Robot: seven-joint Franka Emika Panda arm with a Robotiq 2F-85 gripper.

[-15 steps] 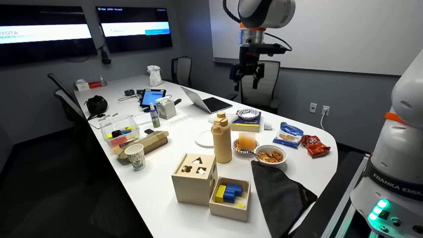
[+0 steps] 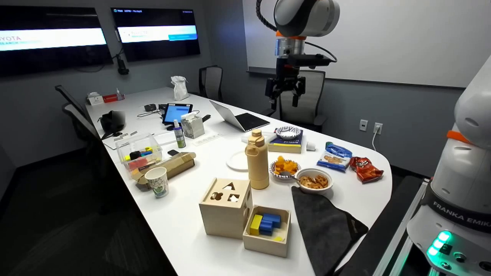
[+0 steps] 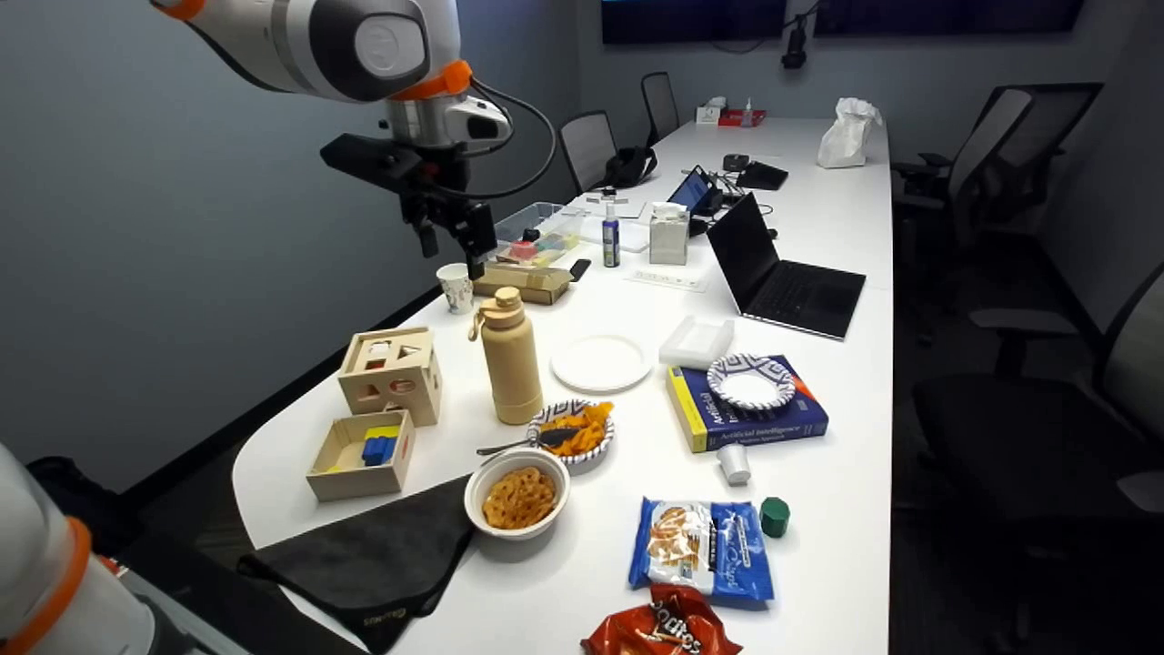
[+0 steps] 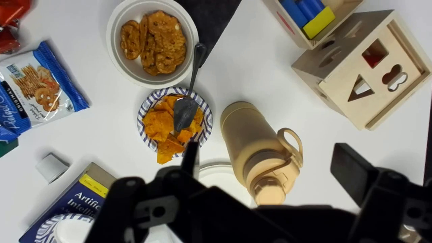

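My gripper hangs open high above the table, nothing between its fingers. Below it in the wrist view stands a tan bottle [image 4: 255,141] with a loop handle, upright on the table. Beside the bottle is a patterned paper bowl [image 4: 207,117] of orange chips, a dark spoon [image 4: 186,113] lying across it. A white bowl [image 4: 112,36] of pretzel crisps touches that spoon's handle. The wooden shape-sorter box [image 3: 390,377] and an open wooden tray [image 3: 360,478] with blue and yellow blocks sit close together near the table's edge.
A blue book [image 3: 753,431] carries another patterned bowl [image 3: 750,382]. Blue [image 3: 701,549] and red [image 3: 662,624] snack bags lie near the end. A white plate [image 3: 601,364], a paper cup [image 3: 456,288] and a laptop [image 3: 791,286] stand around. Black cloth [image 3: 371,542] covers one edge.
The arm has shifted very slightly to the left in exterior view 1, its gripper a touch lower. The objects on the table stay where they were.
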